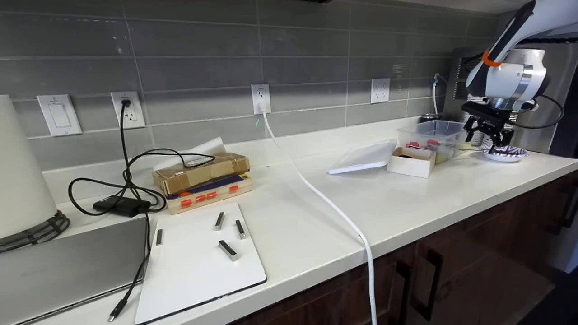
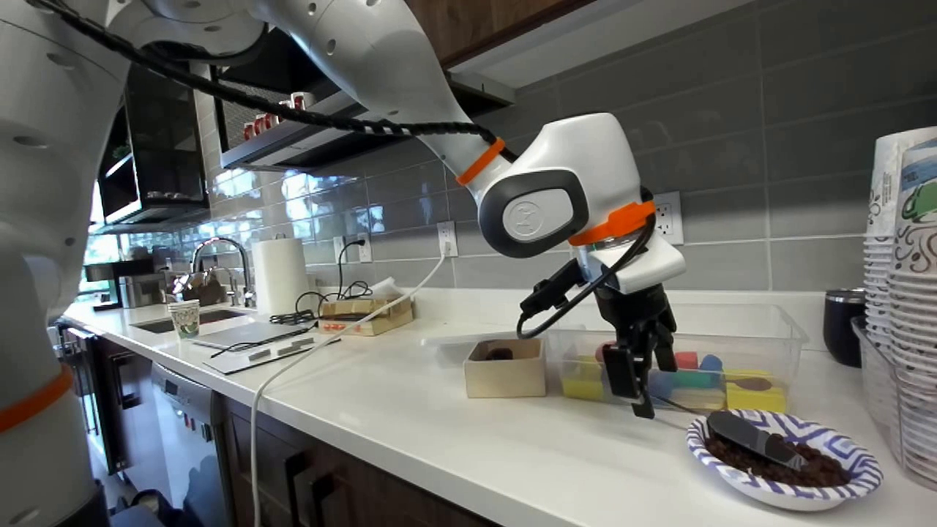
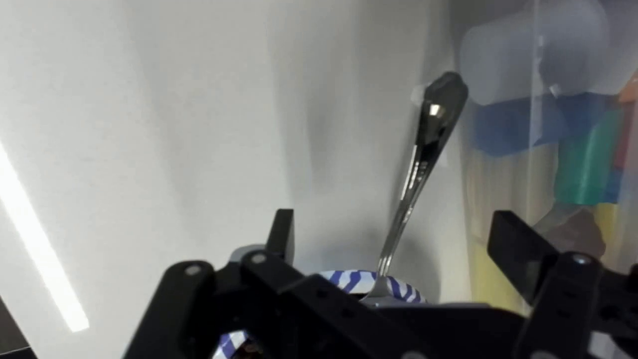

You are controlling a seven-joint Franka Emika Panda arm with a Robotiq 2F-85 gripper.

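My gripper is open, its two fingers wide apart with nothing gripped. It hangs above the counter's far right end, in front of the clear bin. Between the fingers in the wrist view, the handle of a metal spoon (image 3: 422, 152) shows lower down, slanting out over the rim of a patterned bowl. The bowl (image 2: 850, 452) is white with blue zigzags and holds dark brown bits. Exterior view 2 shows the spoon's dark, broad end (image 2: 753, 438) lying on those bits. The gripper's own body covers most of the bowl in the wrist view.
Behind the gripper stands a clear plastic bin (image 2: 742, 325) with coloured items. A small open box (image 2: 505, 378) is beside it, and stacked paper cups (image 2: 897, 290) rise at the right. A white cable (image 1: 331, 205) crosses the counter; bare surface lies between cable and box.
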